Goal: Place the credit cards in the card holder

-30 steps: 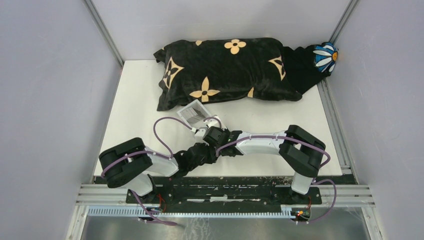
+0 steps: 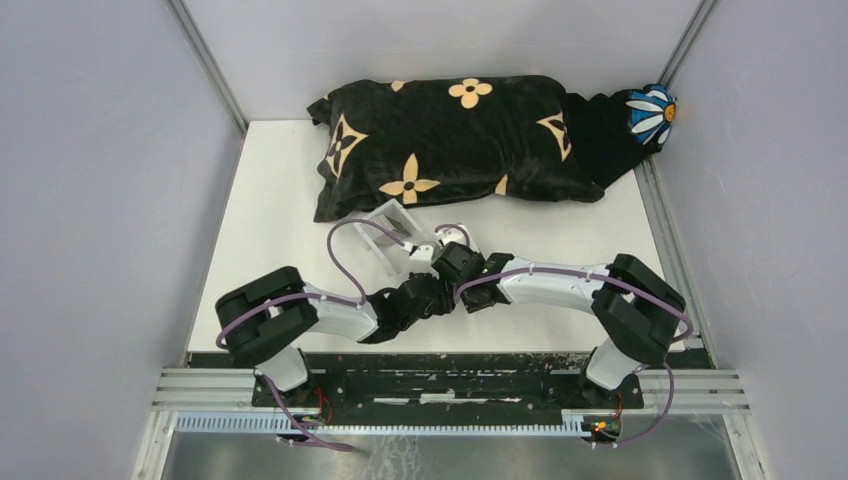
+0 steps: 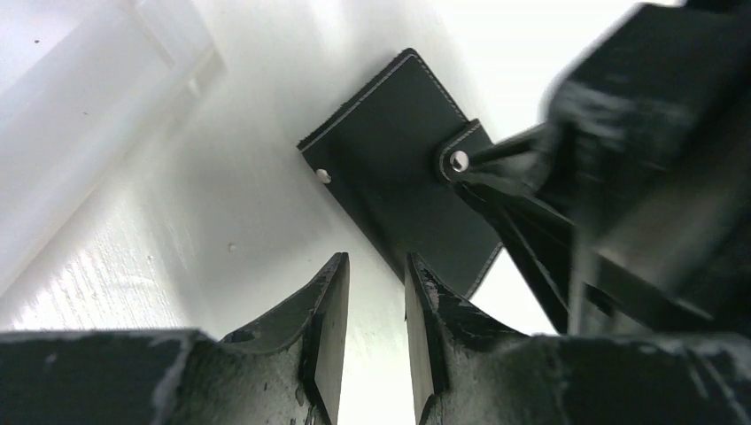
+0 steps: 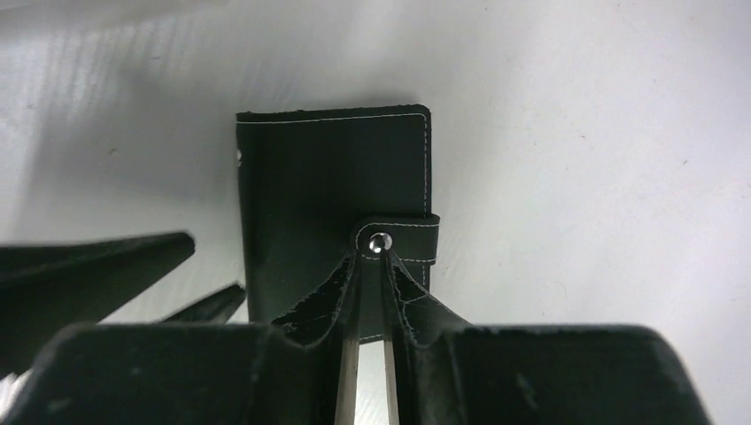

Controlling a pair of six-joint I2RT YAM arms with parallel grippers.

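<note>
A closed black card holder (image 4: 319,168) with light stitching lies on the white table, its strap fastened over by a silver snap (image 4: 380,242). Right over that snap are the tips of my right gripper, a narrow gap between them; whether they touch the strap I cannot tell. In the left wrist view the same card holder (image 3: 381,146) lies just beyond my left gripper, which is part open and empty, near the holder's lower-left edge. Both arms hide the holder in the top view. No credit card shows clearly.
A white tray (image 2: 376,212) stands left of the grippers in the top view, its inside partly hidden; its pale wall (image 3: 80,159) shows close by in the left wrist view. A black patterned cushion (image 2: 450,140) lies behind. The table's right side is clear.
The tray is now more covered by the left arm's cable.
</note>
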